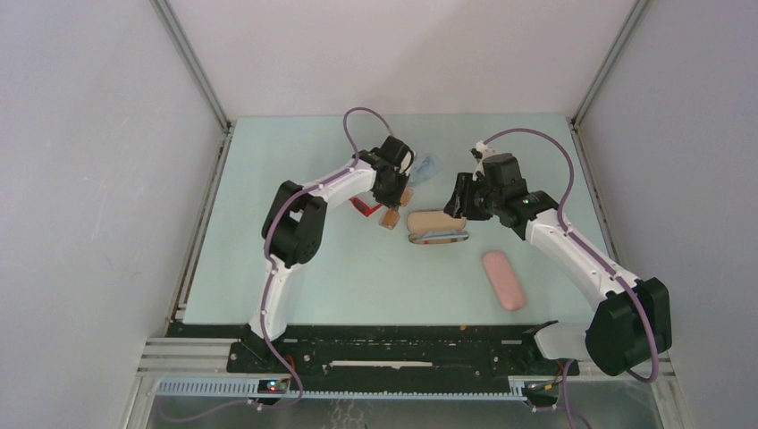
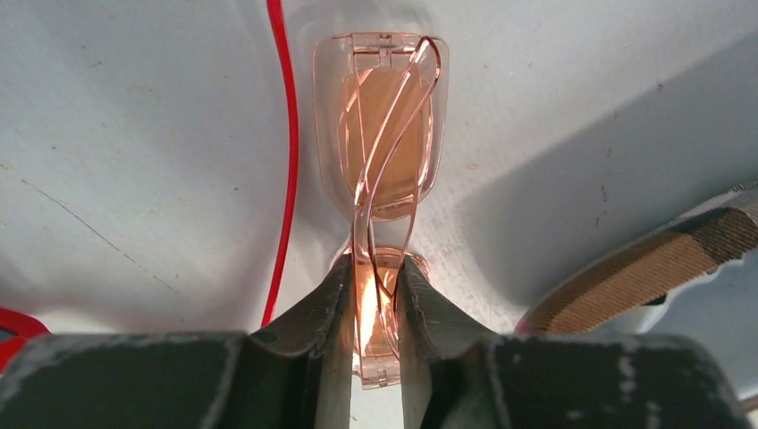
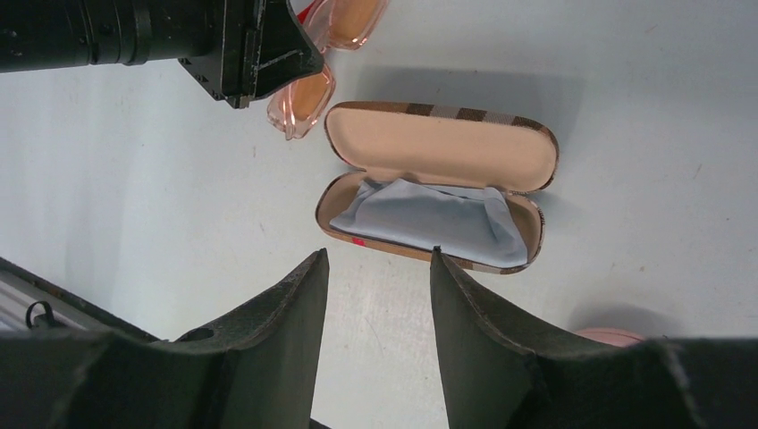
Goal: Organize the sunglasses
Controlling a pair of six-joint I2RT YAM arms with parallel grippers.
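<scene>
Folded pink clear-framed sunglasses with tan lenses (image 2: 384, 134) lie on the table in the left wrist view. My left gripper is shut on their folded temples near one lens. Open beside them is a tan case with a checked edge (image 3: 438, 143), a grey-blue cloth (image 3: 438, 214) lying in its lower half. Over that case hangs my right gripper, its fingers apart and nothing between them. Red sunglasses (image 1: 362, 206) lie left of the pink pair, partly hidden by the left arm.
A closed pink case (image 1: 505, 281) rests to the right, in front of the right gripper. Behind the pink sunglasses lies a light blue cloth or bag (image 1: 425, 168). The table's front left is clear.
</scene>
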